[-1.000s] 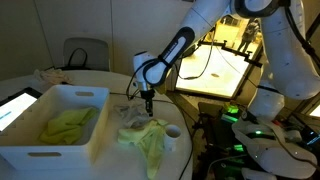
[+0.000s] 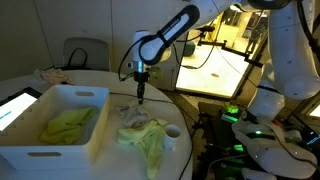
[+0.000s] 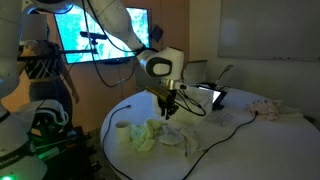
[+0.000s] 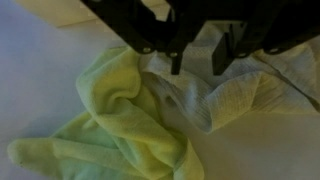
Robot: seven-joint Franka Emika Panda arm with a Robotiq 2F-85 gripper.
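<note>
A crumpled grey cloth (image 2: 132, 115) lies on the white table, touching or close beside a yellow-green cloth (image 2: 150, 142). My gripper (image 2: 142, 99) points down above the table near the grey cloth's far side. In the wrist view, the gripper has its two dark fingers apart, with the grey cloth (image 4: 225, 98) below and nothing visibly held between them. The yellow-green cloth (image 4: 122, 100) spreads to the left in that view. From the second exterior view, the gripper (image 3: 168, 116) hangs above the cloths, its dark fingers pointing down.
A white box (image 2: 93, 137) stands at the left with a green cloth (image 2: 68, 126) inside. Near the front edge is a white mug (image 2: 172, 137). A dark cable (image 3: 218, 140) crosses the table. Another pinkish cloth (image 3: 268, 107) lies at the far end.
From one second ago, the arm has risen and drawn back, shifting slightly left in the first exterior view. The cloths on the table look much the same.
</note>
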